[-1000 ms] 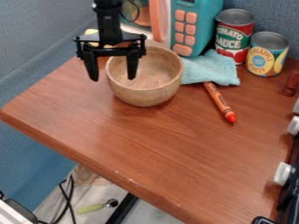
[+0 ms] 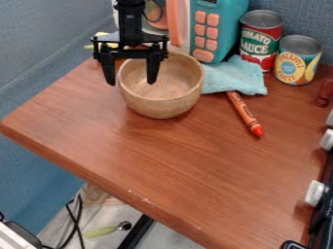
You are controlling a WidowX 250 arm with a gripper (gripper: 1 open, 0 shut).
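Observation:
My black gripper (image 2: 130,70) hangs open over the left half of a wooden bowl (image 2: 162,97), its two fingers wide apart, one at the bowl's left side and the other above its interior. The bowl stands on the wooden table (image 2: 156,165) near the back left. Nothing shows between the fingers.
Right of the bowl lie a light blue cloth (image 2: 237,76) and an orange crayon (image 2: 244,114). A toy microwave (image 2: 209,29), a tomato can (image 2: 260,39), a yellow can (image 2: 297,61) and a small red bottle (image 2: 325,94) stand behind. The front of the table is clear.
The gripper has moved slightly to the right over the bowl. The bowl and other things stay put.

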